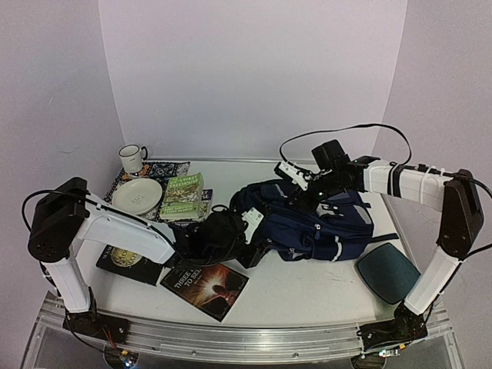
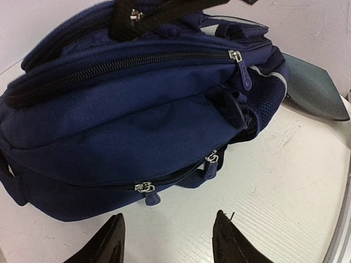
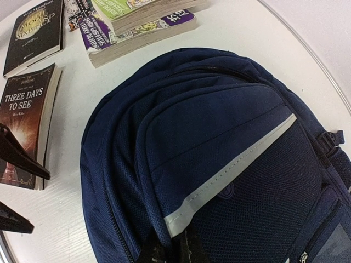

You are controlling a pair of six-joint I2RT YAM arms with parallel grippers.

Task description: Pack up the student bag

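Note:
The navy backpack [image 1: 338,238] lies on its side right of the table's middle, its zip pulls [image 2: 211,164] showing in the left wrist view. At its left front edge my left gripper stands open, with only bare table visible between its fingers. My right gripper is over the upper part of the backpack, its fingers close together on a fold of the backpack's fabric. "Three Days to See" [image 1: 207,292] lies flat at the front; a black book [image 1: 127,265] beside it is partly covered by my left arm. Green-covered books [image 1: 183,196] are stacked behind that arm.
A white plate [image 1: 137,197] and a white mug [image 1: 131,158] stand at the back left, on or near a patterned cloth [image 1: 165,169]. A dark flat pad [image 1: 387,273] lies at the front right. The table between "Three Days to See" and this pad is clear.

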